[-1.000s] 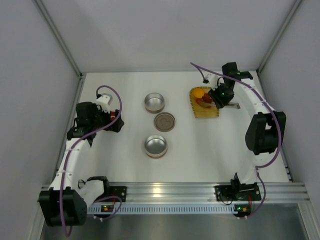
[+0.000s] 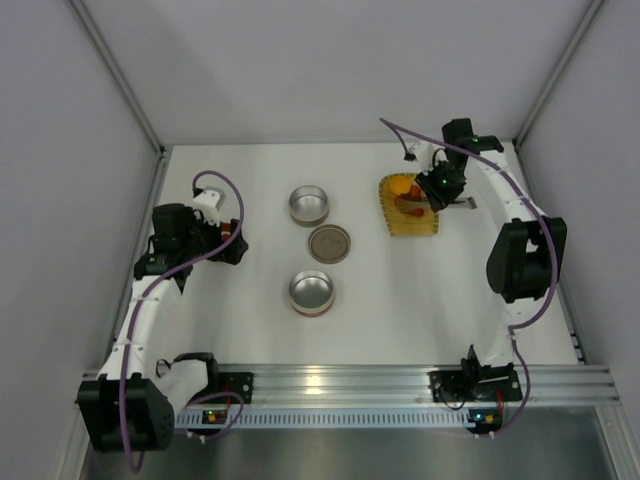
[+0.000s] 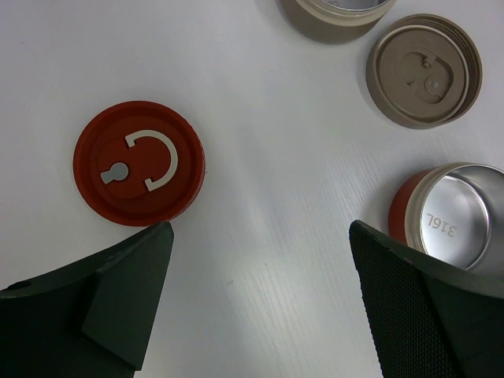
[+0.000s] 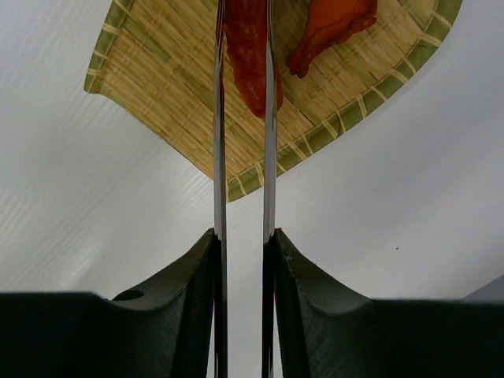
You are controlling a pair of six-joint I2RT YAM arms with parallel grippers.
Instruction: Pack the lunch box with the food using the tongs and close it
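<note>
A square woven tray [image 2: 410,228] holds red food pieces and an orange one [image 2: 400,184]. My right gripper is over it, its long metal tongs straddling a red piece [image 4: 249,75]; whether they grip it is unclear. Another red piece [image 4: 327,27] lies beside. My left gripper stands open above the table at the left, near a red lid [image 3: 138,165]. A red-sided steel container [image 3: 453,216], a second steel container [image 2: 308,204] and a taupe lid [image 2: 329,244] sit in the middle.
The white table [image 2: 420,310] is clear in front of the tray and at the back centre. The right arm reaches over the tray from the table's right side.
The left arm and the containers have not moved.
</note>
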